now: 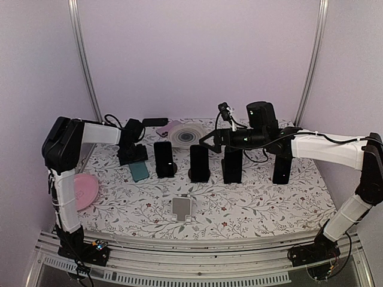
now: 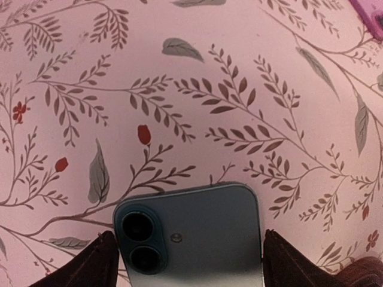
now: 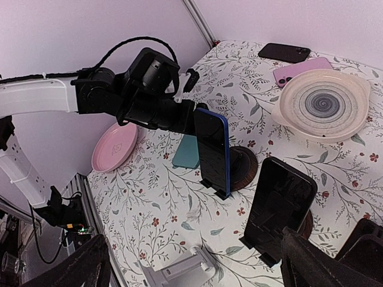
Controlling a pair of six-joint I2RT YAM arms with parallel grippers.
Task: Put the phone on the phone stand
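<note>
A teal phone [image 1: 139, 171] lies flat on the table at the left; in the left wrist view its camera end [image 2: 203, 227] sits between the fingertips of my left gripper, which are close to its sides; whether they grip it I cannot tell. An empty light phone stand [image 1: 181, 209] stands at the front centre, also low in the right wrist view [image 3: 179, 272]. My right gripper [image 1: 212, 139] stands open above the row of upright dark phones, nothing between its fingers.
Several dark phones on stands [image 1: 199, 164] form a row across the middle. Behind lie a round dish [image 1: 187, 133], a pink phone [image 3: 287, 75] and a black phone [image 3: 281, 52]. A pink plate [image 1: 84, 190] is at the left edge. The front centre-right table is clear.
</note>
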